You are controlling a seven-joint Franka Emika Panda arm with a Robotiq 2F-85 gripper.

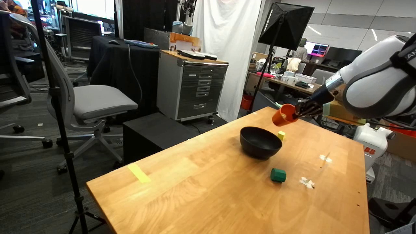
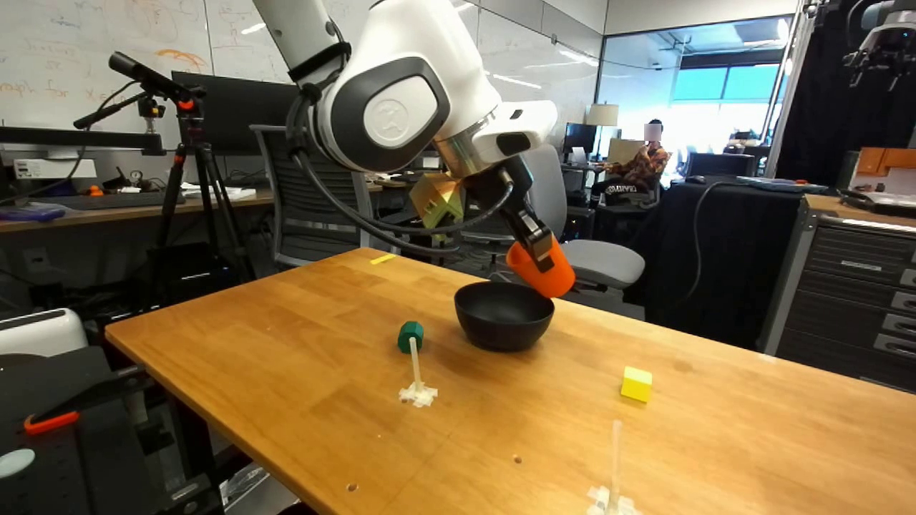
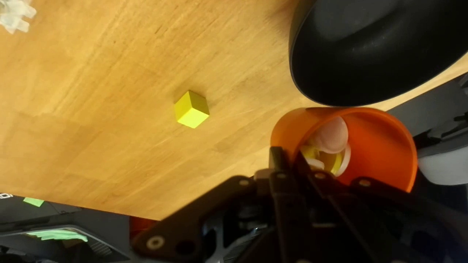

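An orange cup [image 3: 384, 144] hangs tilted above the table, its wall pinched by my gripper. Pale pink, white and yellow pieces [image 3: 329, 140] lie inside it, seen through its mouth in the wrist view. Beside and below the cup stands a black bowl [image 1: 259, 144]; its visible inside looks empty in the wrist view. In the second exterior view the cup [image 2: 542, 267] overlaps the bowl's far rim [image 2: 507, 313]. The fingers [image 2: 538, 240] are shut on the cup's rim side.
A yellow cube [image 3: 191, 109] and a green block [image 1: 278, 175] rest apart from the bowl on the wooden table [image 1: 202, 187]. Two thin translucent sticks are taped down, one upright-looking near the green block [image 2: 410, 336]. The table's left half in the first exterior view is clear.
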